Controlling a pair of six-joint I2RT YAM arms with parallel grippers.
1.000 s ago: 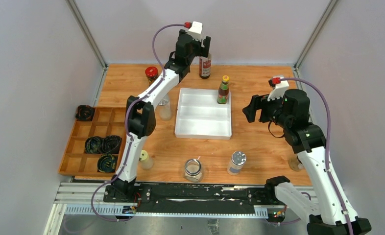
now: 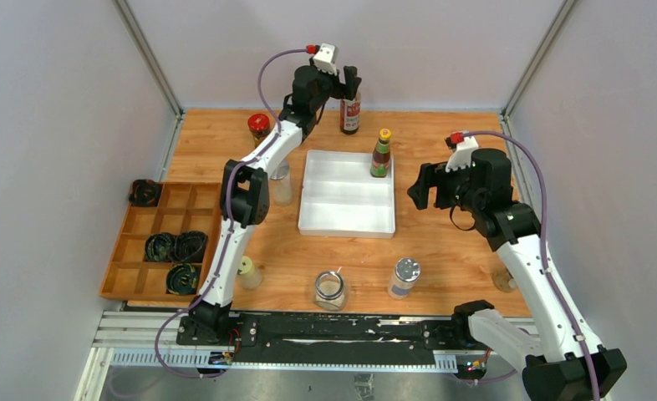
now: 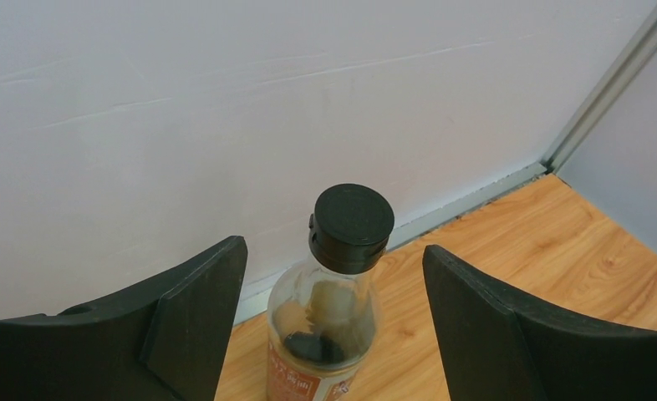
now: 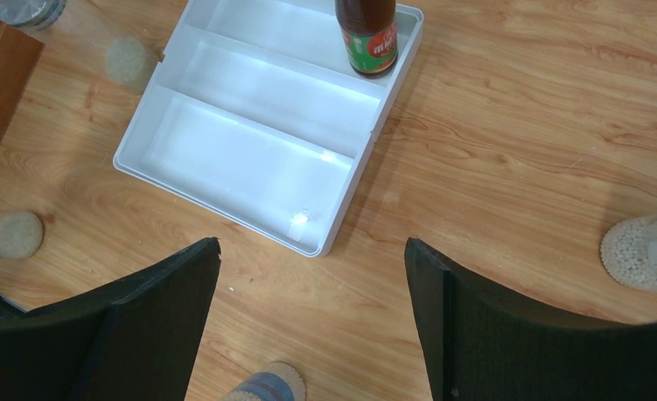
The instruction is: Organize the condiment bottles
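Note:
Upright at the back of the table stands a black-capped bottle (image 3: 325,322) with a red and white label (image 2: 350,119). My left gripper is part open around the level of its neck, one finger on each side with gaps showing; neither finger touches the cap. In the top view the left gripper (image 2: 353,82) covers the bottle's top. A yellow-capped sauce bottle (image 2: 381,155) stands in the back right of the white tray (image 2: 348,227), whose other compartments are empty. My right gripper hangs open and empty over the table, right of the tray.
Near the tray stand a red-lidded jar (image 2: 259,124), a clear shaker (image 2: 282,185), a yellow-lidded shaker (image 2: 247,272), an open glass jar (image 2: 330,291) and a silver-topped shaker (image 2: 404,276). Another jar (image 2: 503,280) sits partly behind the right arm. A wooden box (image 2: 156,200) with coiled cables lies left.
My left gripper has shifted a little and lowered slightly at the labelled bottle. The right gripper has drifted slightly left toward the tray. Bottles and tray have stayed put.

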